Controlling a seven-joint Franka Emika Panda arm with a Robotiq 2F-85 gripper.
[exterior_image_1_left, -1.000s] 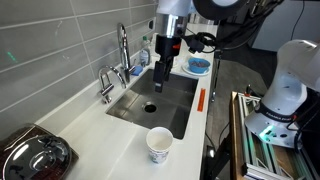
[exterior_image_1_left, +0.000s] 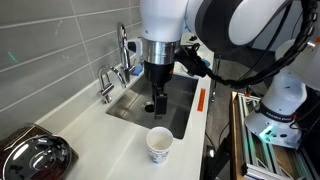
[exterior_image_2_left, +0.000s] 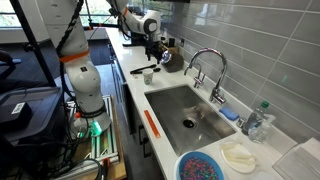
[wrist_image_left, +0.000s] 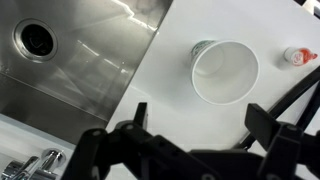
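A white cup (exterior_image_1_left: 159, 145) stands upright on the white counter beside the sink. In the wrist view the cup (wrist_image_left: 232, 78) lies ahead of my fingertips, its open mouth facing the camera, and looks empty. My gripper is open, its two dark fingers set apart at the lower edge with nothing between them. From exterior view 1 the gripper (exterior_image_1_left: 159, 103) appears above the cup's height, over the near side of the sink. In exterior view 2 the cup (exterior_image_2_left: 148, 76) is small, below the gripper.
A steel sink (wrist_image_left: 85, 55) with a drain lies alongside the cup. Close by on the counter are a small red-and-white bottle (wrist_image_left: 297, 56) and a black cable-like strip (wrist_image_left: 290, 100). A faucet (exterior_image_1_left: 105, 85) rises at the wall; a blue bowl (exterior_image_2_left: 200, 166) sits farther along.
The gripper has come nearer the exterior view 1 camera, toward the cup's end of the counter, and lower. The cup has stayed in place.
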